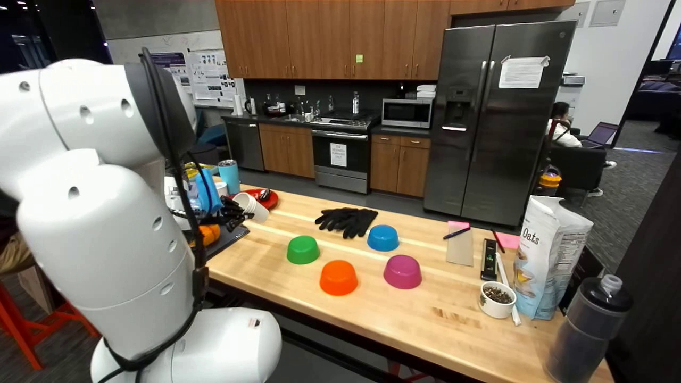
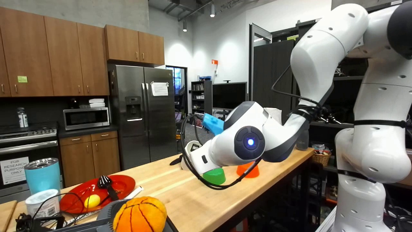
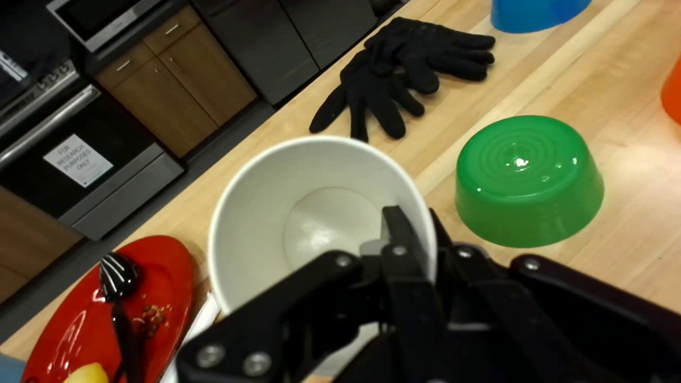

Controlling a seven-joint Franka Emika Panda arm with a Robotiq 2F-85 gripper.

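Note:
A white cup (image 3: pixel 268 210) is in my gripper, its open mouth toward the wrist camera. One dark finger (image 3: pixel 400 233) reaches inside the cup and the other lies outside, so the fingers are shut on the wall. The cup looks empty inside. From exterior view 1, the tilted cup (image 1: pixel 253 207) is beside the red plate at the table's left end, with my gripper (image 1: pixel 237 214) at its left. In exterior view 2 the arm hides most of the cup and the fingers.
Upside-down bowls stand on the table: green (image 1: pixel 303 249), orange (image 1: pixel 338 277), blue (image 1: pixel 383 238) and magenta (image 1: pixel 403 272). Black gloves (image 1: pixel 346 221) lie behind them. A red plate (image 2: pixel 125 181) holds a black utensil. Oats bag (image 1: pixel 550 255) and bottle (image 1: pixel 587 332) stand right.

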